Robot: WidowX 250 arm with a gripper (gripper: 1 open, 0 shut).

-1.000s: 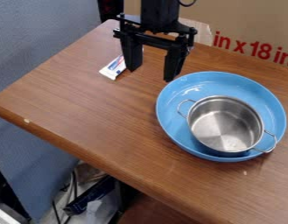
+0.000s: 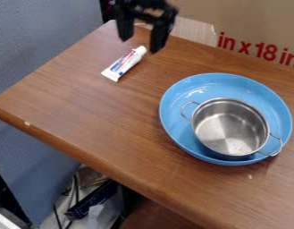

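Observation:
A white toothpaste tube [image 2: 122, 64] with blue and red print lies on the wooden table at the upper left. A blue plate [image 2: 180, 95] sits at the right, holding a steel pot [image 2: 229, 127] with two wire handles. The black gripper [image 2: 143, 30] is high at the top of the camera view, above and beyond the tube, blurred, its two fingers spread apart with nothing visible between them.
A cardboard box [image 2: 263, 36] with red print stands along the back. The front left and middle of the wooden table [image 2: 101, 121] are clear. Cables and clutter lie below the table's left edge.
The gripper has moved up and back, away from the camera and toward the left, uncovering the toothpaste tube. The tube, plate and pot are unmoved.

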